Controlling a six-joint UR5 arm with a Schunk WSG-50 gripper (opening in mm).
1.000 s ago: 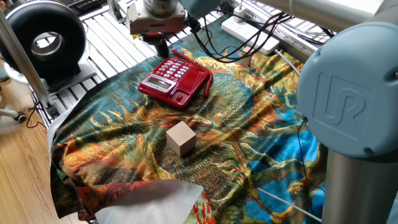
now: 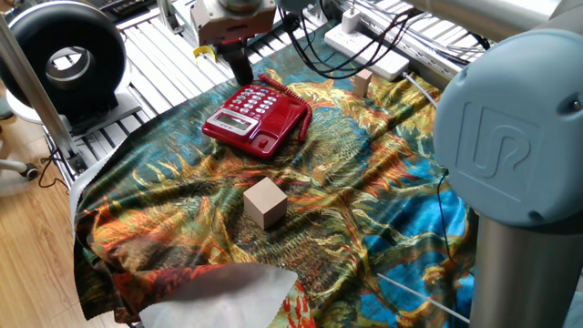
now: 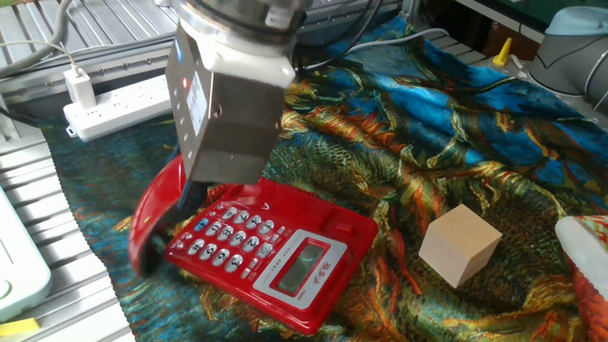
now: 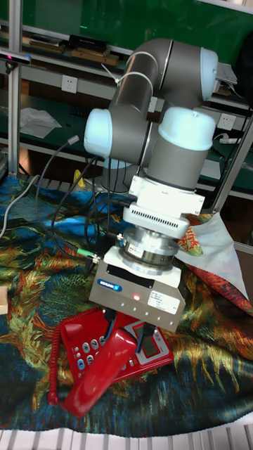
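A red telephone base with silver keys and a small display lies on the patterned cloth. Its red handset is off the base, held up and tilted above the keys. My gripper is shut on the handset near one end, one dark finger on either side. From the other side, the handset hangs by the keypad's edge, beside a dark fingertip of the gripper. The first exterior view shows the gripper just behind the phone; the handset is mostly hidden there. A coiled red cord runs beside the base.
A wooden cube rests on the cloth in front of the phone; a smaller block sits near the white power strip. Black cables hang near the arm. A black ring-shaped object stands left. The cloth is wrinkled.
My gripper has shifted slightly to the right in the first exterior view, along with the arm and hanging cables. The phone base and wooden cube have stayed in place.
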